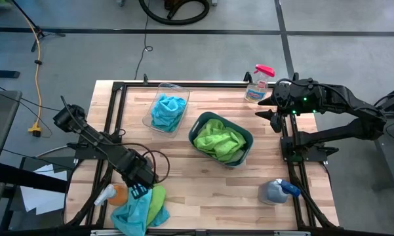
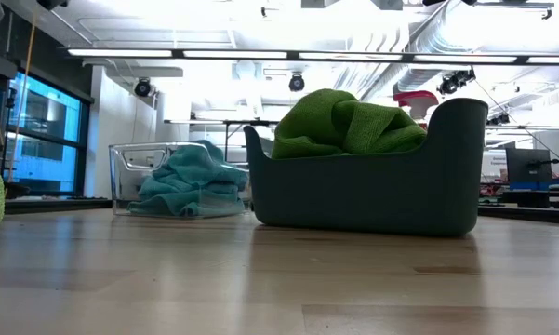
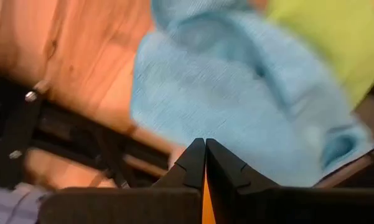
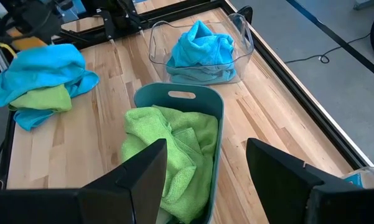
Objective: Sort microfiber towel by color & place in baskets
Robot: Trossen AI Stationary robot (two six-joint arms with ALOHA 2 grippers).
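Blue towels [image 1: 132, 213] and a green towel [image 1: 157, 202] lie heaped at the table's front left corner. Just over this heap is my left gripper, its fingers pressed together with nothing between them; blue cloth [image 3: 218, 106] fills much of the left wrist view beneath. A dark green basket [image 1: 198, 148] in the middle holds green towels [image 4: 174, 155]. Behind it to the left, a clear basket [image 1: 146, 122] holds blue towels [image 4: 201, 48]. My right gripper stands open and empty at the table's right side, level with the baskets.
An orange-and-white bottle [image 1: 117, 195] stands right beside the heap on its left. A spray bottle with a pink head [image 1: 257, 85] is at the back right, and a grey-blue bottle [image 1: 272, 193] lies front right. The front middle of the table is clear.
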